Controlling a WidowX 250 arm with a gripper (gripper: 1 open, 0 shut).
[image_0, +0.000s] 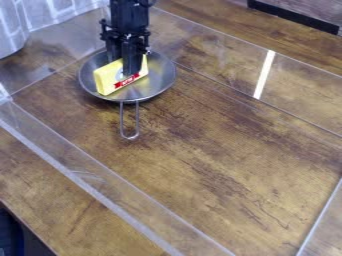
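Observation:
A grey metal pan (154, 85) with a wire handle pointing toward the front sits at the upper left of the wooden table. In it lies a yellow block (107, 79) with a red-and-white label. My black gripper (128, 67) comes down from the top edge onto the block, shut on it; the fingertips are partly hard to make out against the pan and block.
The wooden table (227, 160) is clear to the right and in front of the pan. Clear strips run along its surface near the left and right. A white object (11, 25) stands at the upper left edge.

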